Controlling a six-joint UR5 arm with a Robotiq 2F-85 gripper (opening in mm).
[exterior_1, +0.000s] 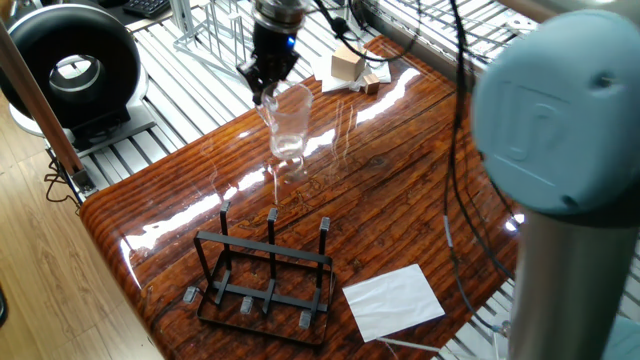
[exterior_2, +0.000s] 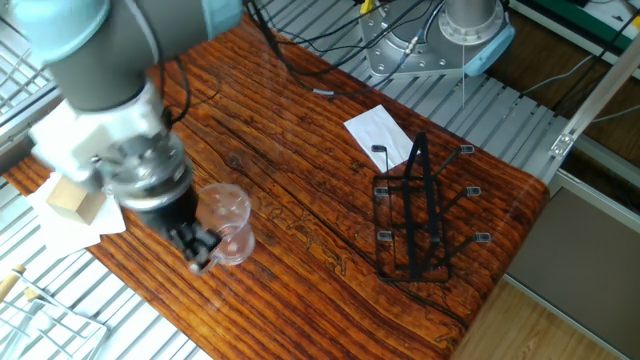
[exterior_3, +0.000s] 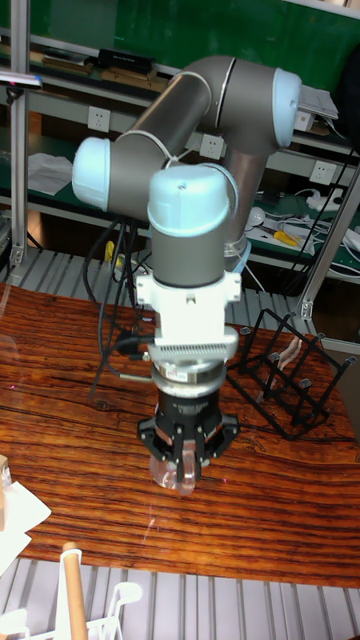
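Note:
A clear plastic cup (exterior_1: 291, 122) hangs roughly upright from my gripper (exterior_1: 262, 92), which is shut on its side near the rim, seemingly at the handle. In the second exterior view the cup (exterior_2: 226, 222) shows beside the dark fingers (exterior_2: 196, 240), over the wooden table. From the third exterior view, the gripper (exterior_3: 187, 461) points straight down, with the transparent cup (exterior_3: 170, 475) partly hidden behind its fingers. Whether the cup's base clears the table is hard to tell. A black metal rack (exterior_1: 265, 298) with upright prongs stands apart from it, toward the table's other end.
A white sheet (exterior_1: 393, 302) lies flat near the rack. Small wooden blocks (exterior_1: 347, 66) rest on white paper at the table's far corner. Dark cables (exterior_1: 455, 150) hang along the arm. Bare tabletop (exterior_1: 370, 190) lies between cup and rack.

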